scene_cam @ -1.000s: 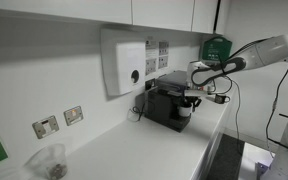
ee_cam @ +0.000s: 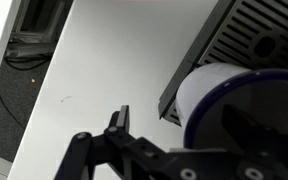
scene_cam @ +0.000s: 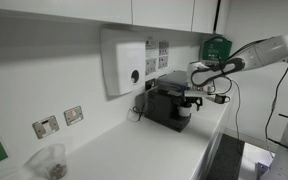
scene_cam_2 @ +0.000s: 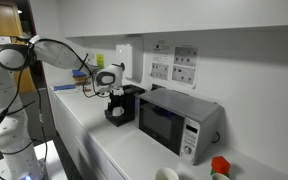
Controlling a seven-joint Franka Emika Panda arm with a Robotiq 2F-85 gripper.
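Observation:
A white mug [ee_cam: 199, 86] with a dark blue rim stands on the slotted black drip tray [ee_cam: 252, 38] of a coffee machine. In the wrist view, my gripper is open above the mug's near side. Its left finger [ee_cam: 121, 120] is outside the mug, over the white counter, and the right finger [ee_cam: 238, 124] overlaps the dark mouth. Whether that finger reaches inside the mug cannot be told. Exterior view 2 has the mug [scene_cam_2: 118, 111] low in the black machine [scene_cam_2: 128, 104], with the gripper close above it.
Beside the coffee machine is a microwave [scene_cam_2: 174, 124]. A red object [scene_cam_2: 220, 165] and a pale cup [scene_cam_2: 167, 174] are farther along the counter. A clear bowl [scene_cam: 48, 160] sits at the counter's near left end. Much of the white counter [scene_cam: 134, 150] between is bare.

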